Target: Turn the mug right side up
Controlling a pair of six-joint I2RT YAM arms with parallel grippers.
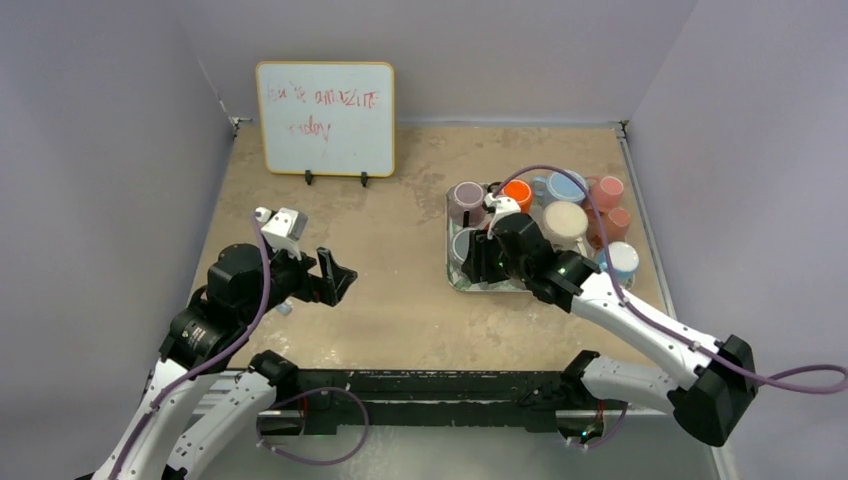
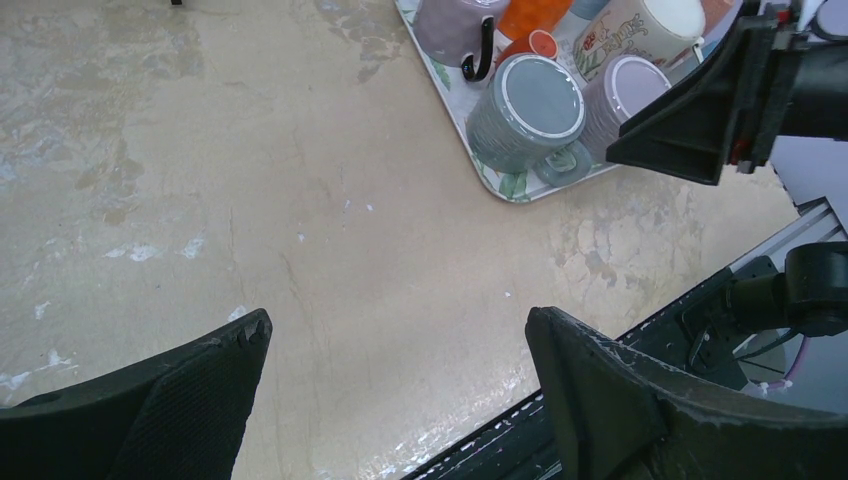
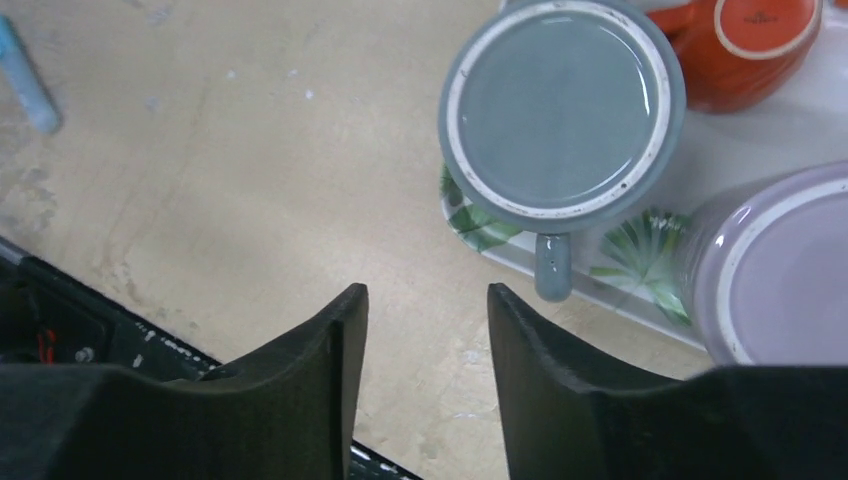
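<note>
A grey-blue mug point(image 3: 560, 110) stands upside down in the front-left corner of the mug tray point(image 2: 490, 185), its flat base facing up. Its handle point(image 3: 552, 267) points toward the table's front, near the tray edge. My right gripper is above that corner, its fingers apart and empty, with the handle just right of the right fingertip in the right wrist view. From above, that gripper point(image 1: 480, 260) partly covers the mug point(image 1: 463, 243). Over the left side of the table my left gripper point(image 1: 340, 275) stands open and empty.
Close beside the grey-blue mug are a purple mug point(image 3: 790, 275) and a small red cup point(image 3: 750, 50). Several more mugs crowd the tray. A whiteboard point(image 1: 326, 118) stands at the back left. The middle of the table point(image 1: 400, 260) is clear.
</note>
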